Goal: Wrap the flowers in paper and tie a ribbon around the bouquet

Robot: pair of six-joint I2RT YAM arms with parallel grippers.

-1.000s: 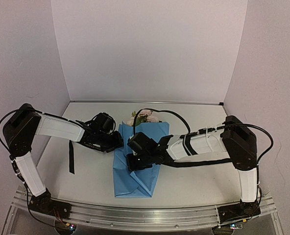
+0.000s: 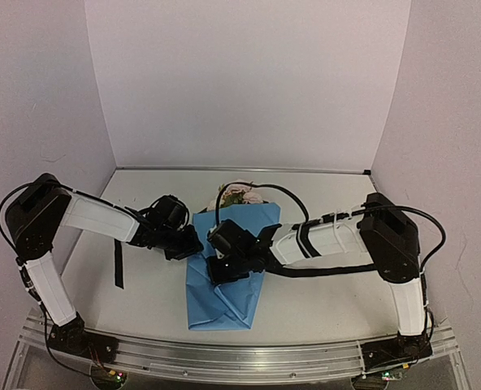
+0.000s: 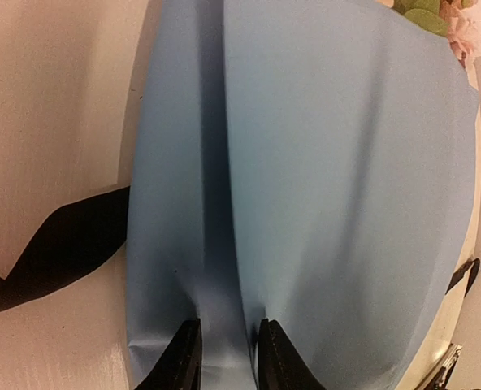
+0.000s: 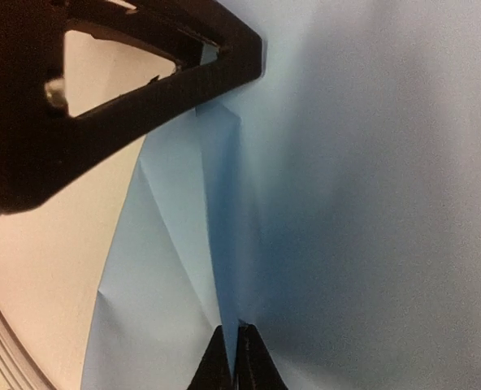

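Note:
A bouquet of pink fake flowers (image 2: 240, 193) lies at the back, its heads showing beyond the blue wrapping sheet (image 2: 261, 218); any stems are hidden. The sheet's left side is folded over. Over the sheet's left edge, my left gripper is open, with the fold's edge running down between its parted fingers. My right gripper sits lower on the wrap, its fingers close together on the blue fold's upright edge. A black ribbon (image 2: 119, 264) emerges on the table to the left, and more black ribbon (image 2: 330, 270) stretches out at the right.
Both grippers are close together; the left one's dark frame (image 4: 167, 93) intrudes into the right wrist view. White table (image 2: 151, 305) is clear at the front left and front right. A metal rail (image 2: 240, 355) borders the front, and walls enclose the other sides.
My left gripper came slightly toward the front, nearer the right one. The right gripper shifted a little left, staying at the fold.

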